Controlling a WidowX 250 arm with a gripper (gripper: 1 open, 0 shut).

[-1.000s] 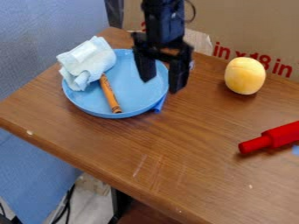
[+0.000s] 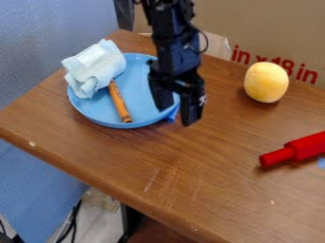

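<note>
The black gripper [image 2: 177, 101] hangs over the right part of a blue plate [image 2: 97, 106]; whether it is open or shut is hard to tell. A small blue item shows just below it at the plate's right edge, mostly hidden. On the plate lie a pale cloth [image 2: 91, 66] at upper left and an orange stick-like object [image 2: 120, 101] left of the gripper.
A yellow round object [image 2: 265, 83] stands at the back right. A red cylinder [image 2: 294, 151] lies at the right edge. The wooden table [image 2: 152, 180] is clear in front. A cardboard panel [image 2: 273, 28] stands behind.
Compared with one second ago, the gripper has come lower and toward the front, over the plate's right edge. Over the last second it has moved down a little. The objects look unchanged.
</note>
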